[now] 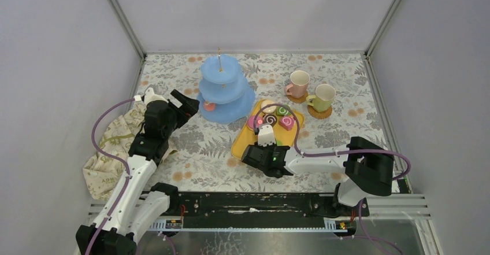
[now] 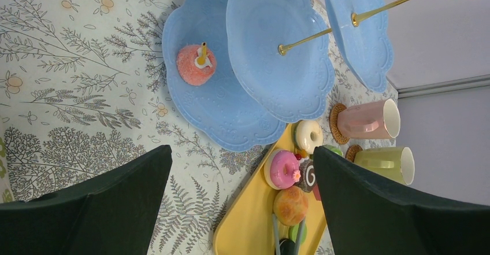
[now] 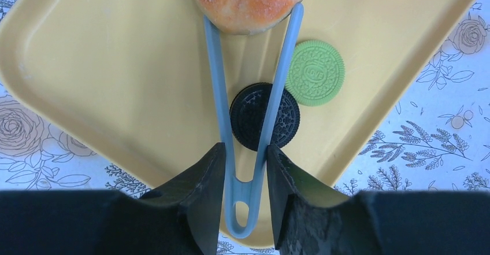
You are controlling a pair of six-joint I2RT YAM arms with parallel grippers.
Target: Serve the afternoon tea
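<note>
Pale blue tongs [image 3: 241, 206] are held by my right gripper over the yellow tray [image 3: 115, 64], tips against a bread bun [image 3: 251, 3], over a dark cookie [image 3: 251, 116] beside a green cookie [image 3: 315, 73]. My right gripper has its fingers on either side of the tongs' arms, part open; whether it grips firmly I cannot tell. My left gripper stands open and empty near the blue three-tier stand [image 2: 277, 81], whose bottom tier holds a pink round treat [image 2: 193, 70]. Donuts [image 2: 283, 168] and cakes sit at the tray's far end.
A pink mug [image 1: 299, 84] and a green mug [image 1: 323, 98] stand on coasters at back right. A crumpled cloth [image 1: 104, 168] lies at far left under the left arm. Free table lies between cloth and tray.
</note>
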